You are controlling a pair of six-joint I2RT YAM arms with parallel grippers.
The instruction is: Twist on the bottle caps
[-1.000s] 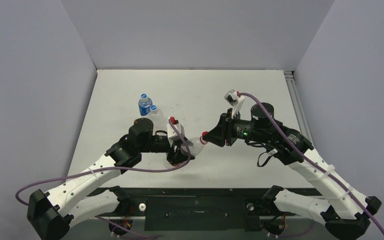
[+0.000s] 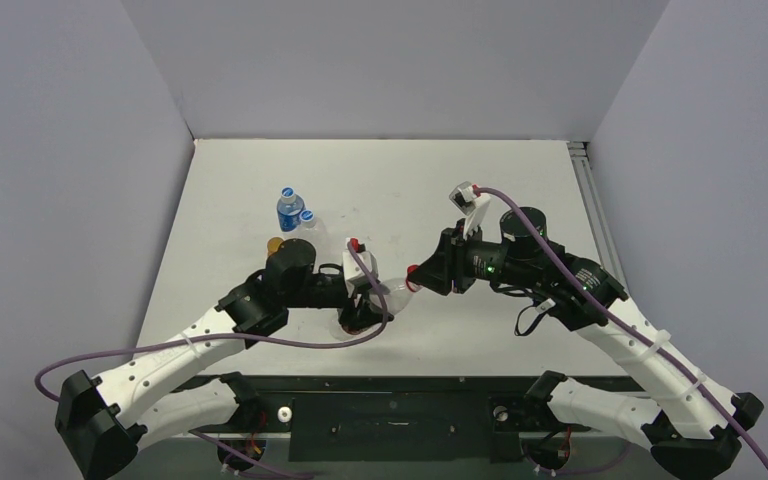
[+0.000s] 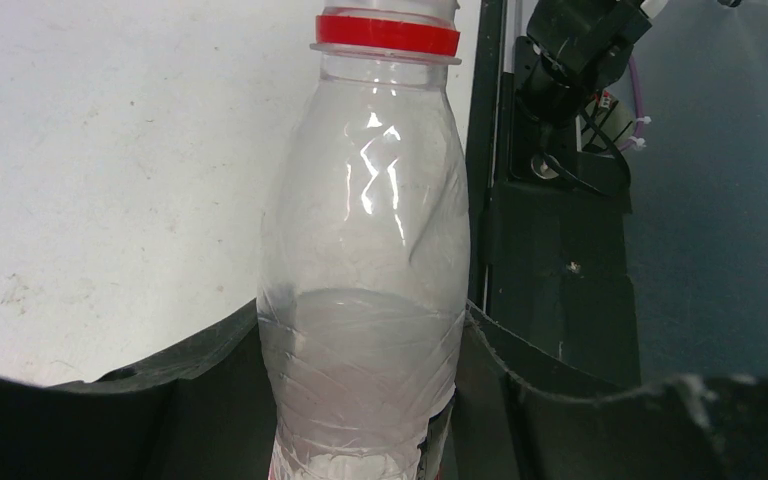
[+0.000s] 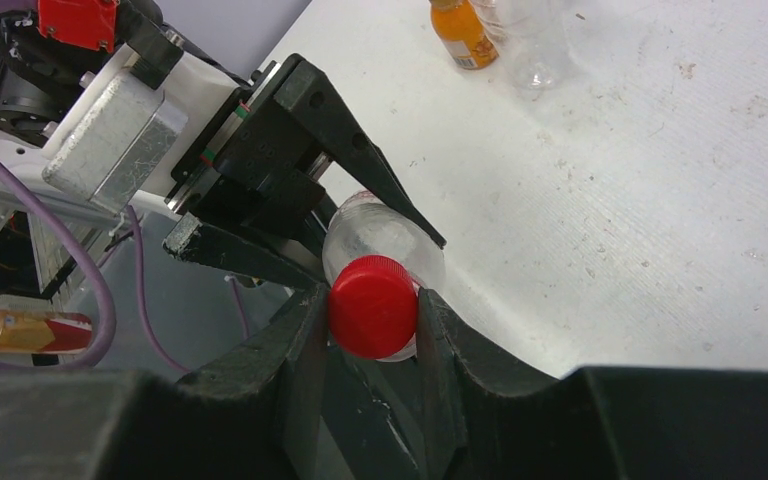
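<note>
A clear plastic bottle (image 3: 365, 230) with a red neck ring (image 3: 388, 34) is gripped round its body by my left gripper (image 2: 378, 303). It is tilted above the table with its neck toward the right arm. My right gripper is shut on a red cap (image 4: 370, 318), one finger on either side of it. In the right wrist view the cap lies in front of the bottle's mouth and hides it. The left wrist view cuts off the neck's top, so I cannot tell how the cap sits on the thread.
Two blue-capped bottles, one with a blue label (image 2: 290, 212) and one clear (image 2: 310, 228), stand at the table's back left. Close to them is an orange bottle (image 4: 463, 38). The back and right of the white table (image 2: 440, 190) are otherwise clear.
</note>
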